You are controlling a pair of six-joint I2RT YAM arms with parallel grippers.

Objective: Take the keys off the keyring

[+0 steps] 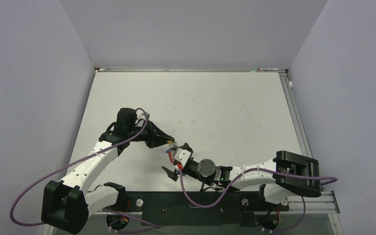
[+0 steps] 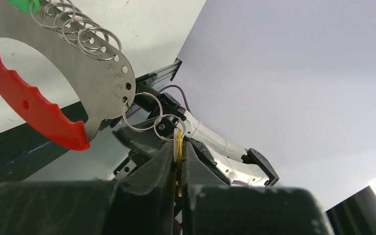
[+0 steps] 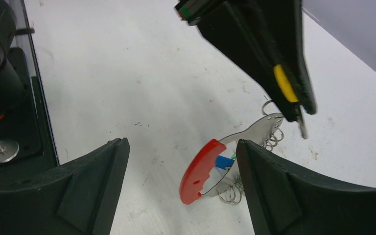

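The metal plate with red grip and several rings hangs in the air. My left gripper is shut, with a thin yellow-edged piece at its fingertips, where linked rings run to the plate's numbered end. In the right wrist view the plate hangs between and beyond the fingers of my open right gripper, below the left gripper. From the top view the right gripper mostly covers the plate.
The white table is clear behind both arms. Its dark front rail lies just below the grippers, and side walls stand left and right.
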